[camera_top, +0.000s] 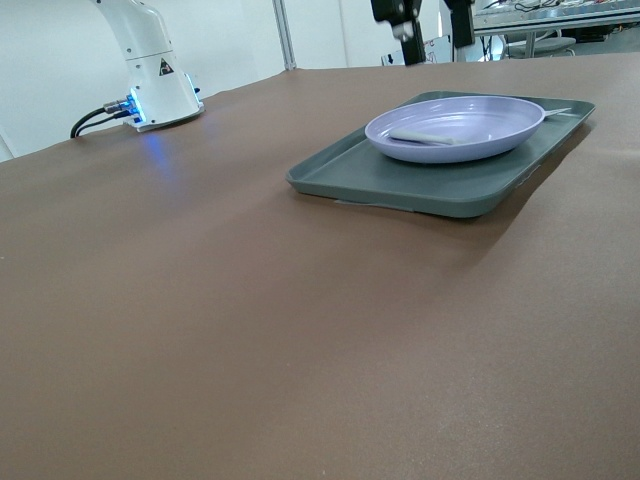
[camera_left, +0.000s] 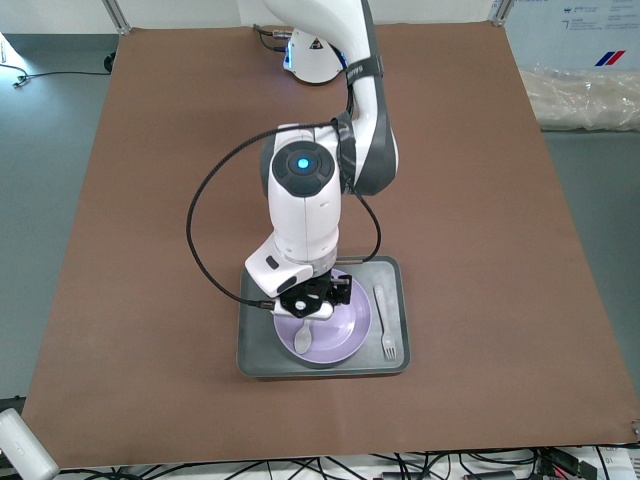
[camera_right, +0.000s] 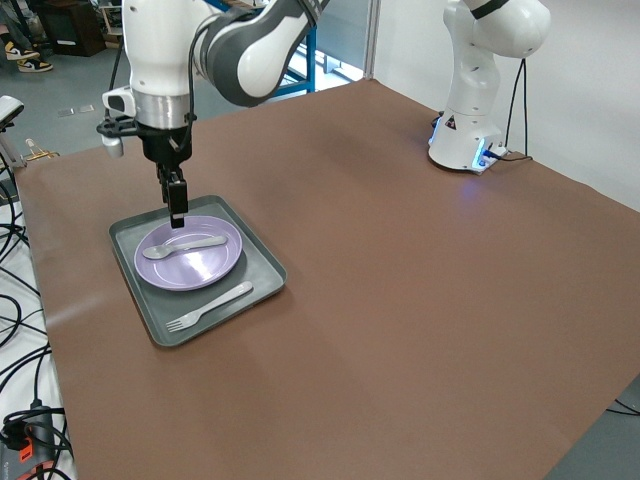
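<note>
A lilac plate (camera_left: 345, 335) sits on a grey-green tray (camera_left: 255, 355), with a white spoon (camera_left: 302, 338) lying on it. A white fork (camera_right: 210, 306) lies on the tray beside the plate. My gripper (camera_right: 177, 222) is low over the plate's far part, pointing down. In the top view its dark fingers (camera_top: 405, 30) hang above the plate, apparently apart. In the left view the gripper body hides the back of the plate and the spoon's handle.
A brown table (camera_left: 480, 250) has free room all round the tray. The robot's base (camera_right: 465, 140) stands at one side. Cables run along the table's outer edge.
</note>
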